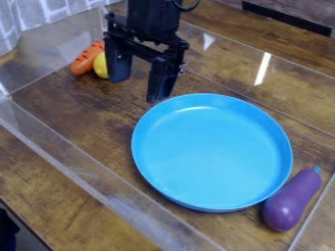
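Observation:
My black gripper [139,71] hangs over the wooden surface at the upper middle, its two fingers apart. Partly behind its left finger is a yellow object [102,66], and an orange carrot [82,59] lies just left of that. A blue plate [211,152] rests below and right of the gripper. A purple eggplant [291,201] lies at the lower right, beside the plate.
Clear walls edge the wooden surface [59,147] at the left and lower right. Bare wood shows at the lower left and at the upper right.

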